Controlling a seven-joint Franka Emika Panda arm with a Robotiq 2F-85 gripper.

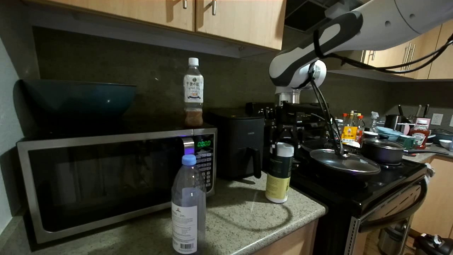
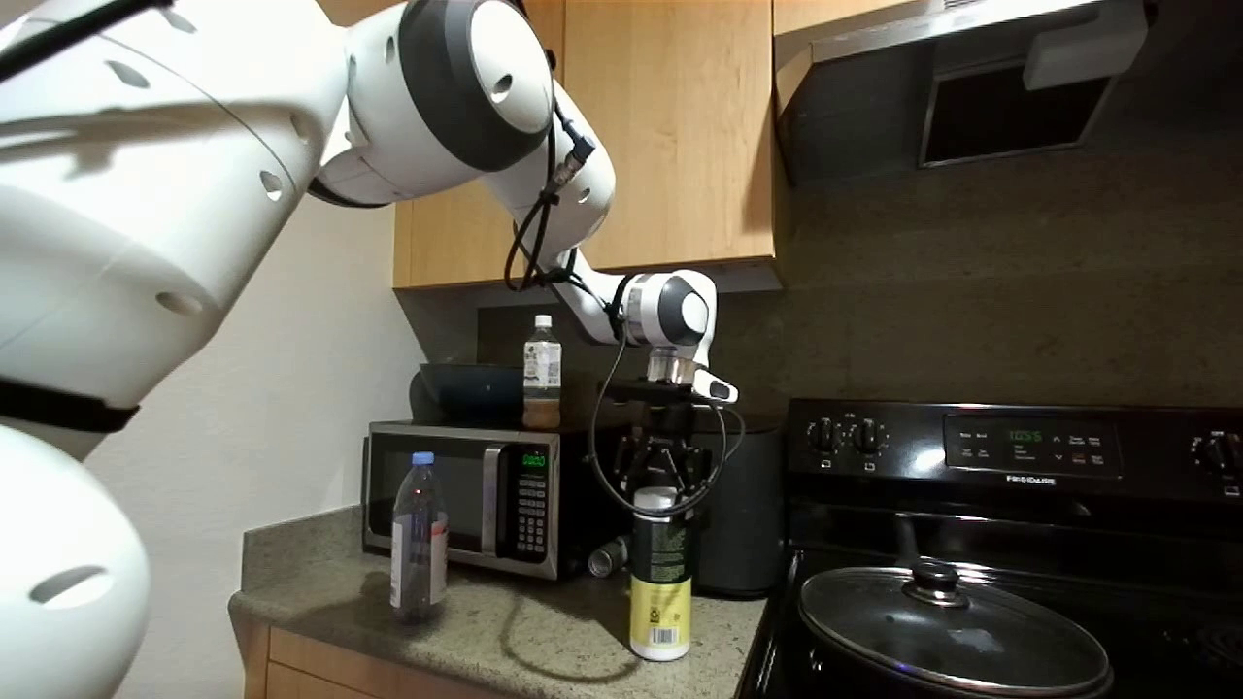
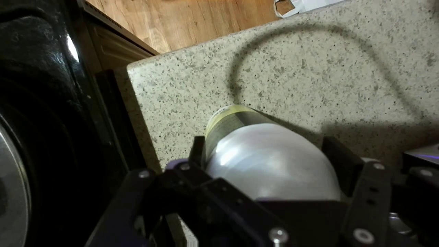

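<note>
A white-lidded canister with a dark and yellow label stands upright on the counter, close to the stove. Over its top is my gripper, pointing down. In the wrist view the pale lid fills the space between the two spread fingers, one to each side of it. The fingers are open, and I cannot tell whether either finger touches the canister.
A clear bottle with a blue cap stands in front of the microwave. Behind the canister is a black air fryer, with a can lying near it. The stove has a lidded pan. Counter in front of the canister is clear.
</note>
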